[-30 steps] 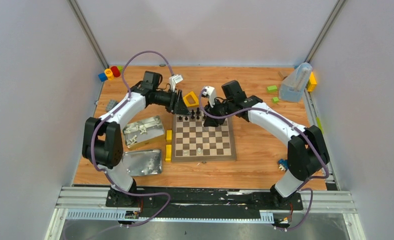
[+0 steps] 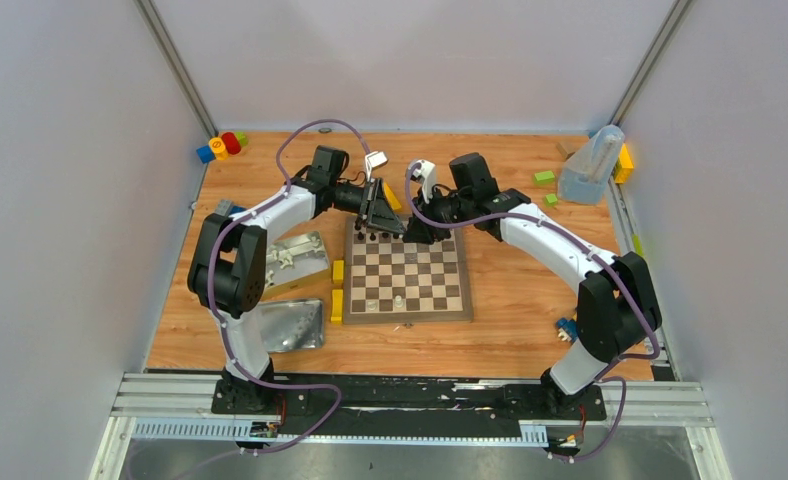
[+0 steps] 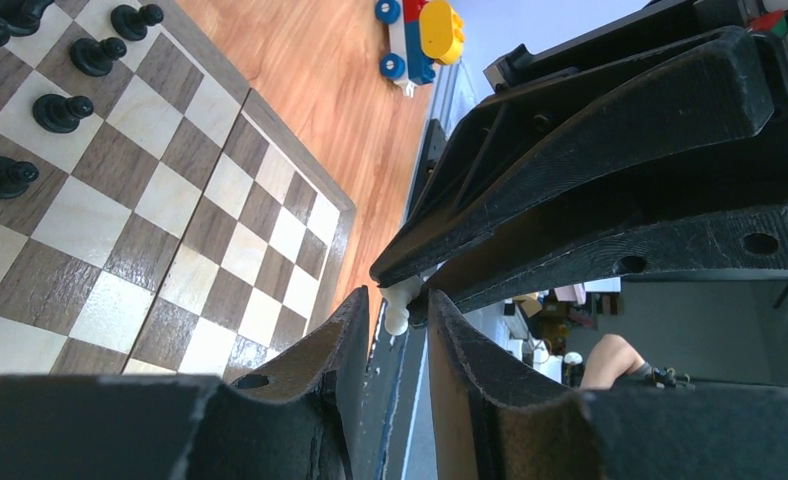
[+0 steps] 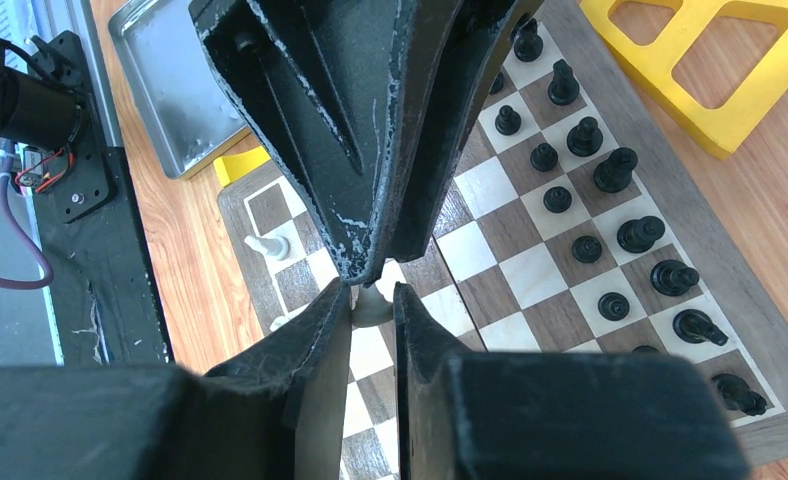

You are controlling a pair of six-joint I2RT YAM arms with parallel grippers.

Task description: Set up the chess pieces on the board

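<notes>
Both grippers meet above the chessboard (image 2: 405,280). In the left wrist view a white piece (image 3: 399,305) sits between the tips of my left gripper and the other gripper's black fingers. The right wrist view shows the same piece (image 4: 372,308) at the fingertips of my right gripper, touched from above by the other gripper. Which gripper grasps it is unclear. Black pieces (image 4: 613,170) stand in rows at the board's far side. A white piece (image 4: 268,246) stands on the near part of the board.
A metal tray (image 2: 285,325) and a box of white pieces (image 2: 290,262) lie left of the board. A yellow frame (image 4: 710,110) lies behind it, yellow blocks (image 2: 337,305) at its left edge. The wood right of the board is mostly clear.
My left arm has moved right to meet my right gripper above the board. The right arm has shifted slightly.
</notes>
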